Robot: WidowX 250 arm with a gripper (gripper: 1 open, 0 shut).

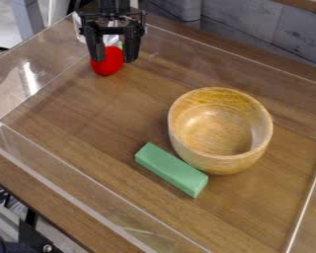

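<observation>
The black gripper (112,44) hangs at the top left of the camera view, its fingers around the upper part of a red object (106,63) on the wooden table. A pale item shows behind the gripper. Whether the fingers touch or hold the red object cannot be told at this size.
A wooden bowl (220,147) sits right of centre, with a green block (172,169) below it. The table (95,133) is bare between the red object and these. Its left edge runs diagonally across the lower left.
</observation>
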